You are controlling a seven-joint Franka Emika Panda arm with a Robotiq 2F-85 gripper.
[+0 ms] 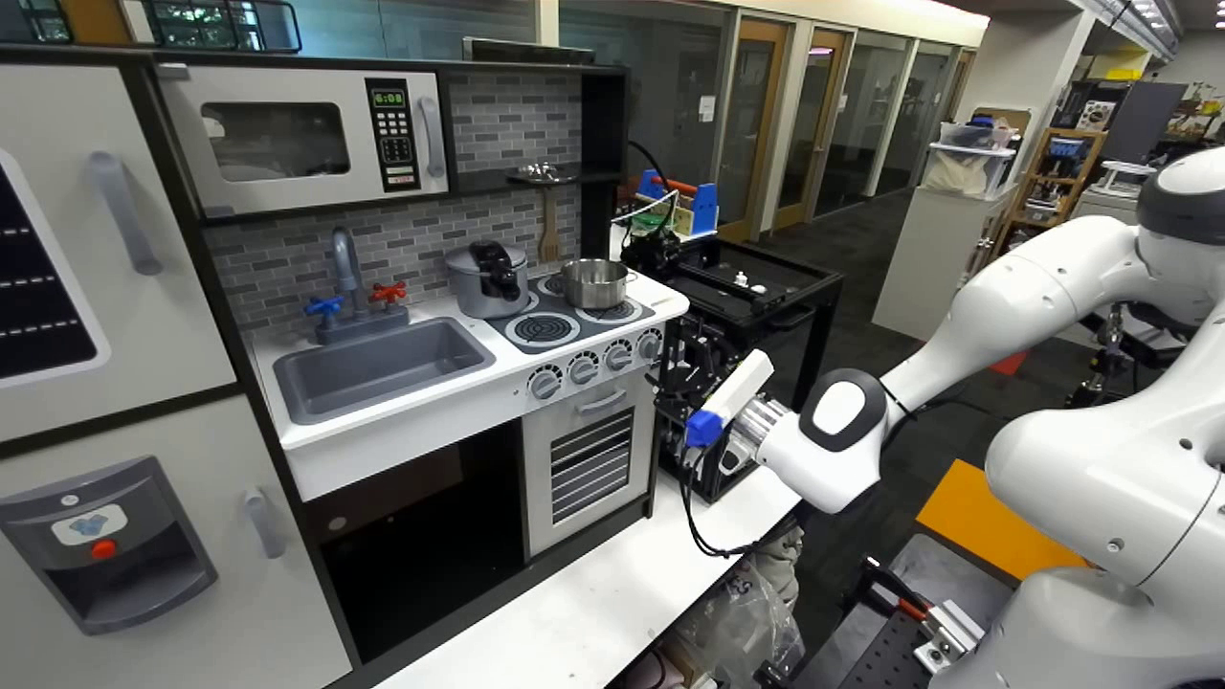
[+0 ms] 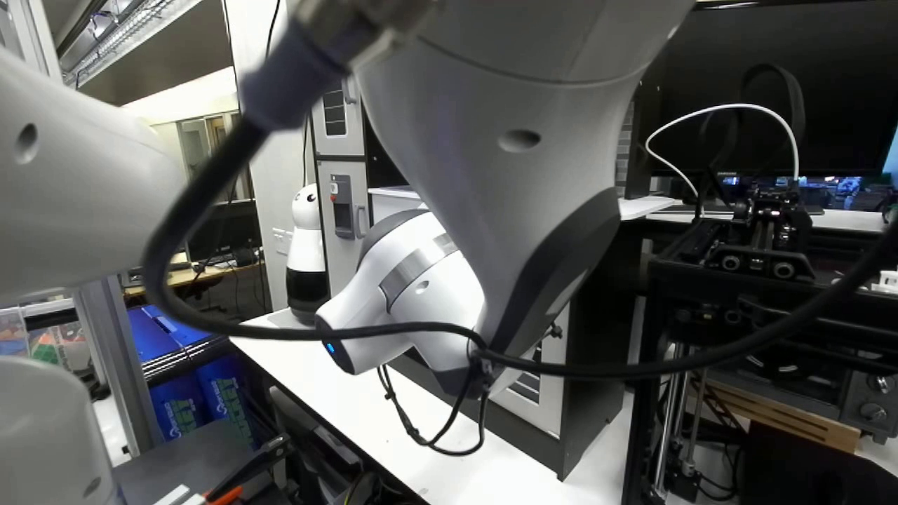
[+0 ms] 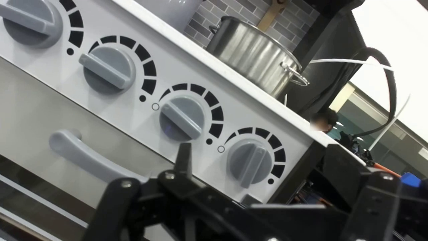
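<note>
In the wrist view my gripper is open, its two black fingers [image 3: 183,160] well apart at the bottom of the picture. Beyond the gap is the grey rightmost stove knob [image 3: 249,162], whose ridge is turned differently from those of the other knobs. The knob second from the right [image 3: 181,118] shows just above the left fingertip. Nothing appears held. In exterior view 1 my arm's wrist [image 1: 758,427] is in front of the toy stove's right end, and the fingers cannot be made out there. The arm hides the gripper in exterior view 2.
A steel pot [image 1: 594,283] and a grey lidded pot [image 1: 488,280] stand on the stovetop. Below the knobs is the oven handle [image 3: 94,158]. To the right of the stove stands a black-framed machine [image 1: 752,287]. The white tabletop [image 1: 563,609] in front is largely bare.
</note>
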